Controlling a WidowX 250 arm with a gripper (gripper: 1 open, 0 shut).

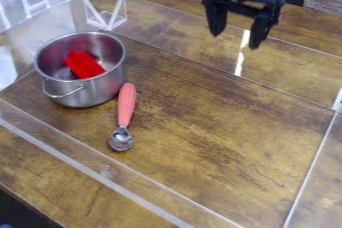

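My black gripper (242, 20) is at the top of the view, slightly right of centre, over bare wooden table, open with nothing visible between its fingers. On the left stands a steel pot (64, 89) with a red object (83, 64) inside. An ice cream scoop with a pink handle (126, 105) lies right of the pot, its metal head toward the front.
The wooden table (227, 152) is clear across the middle and right. A white wire-like object (107, 12) stands at the back left, near the table's edge.
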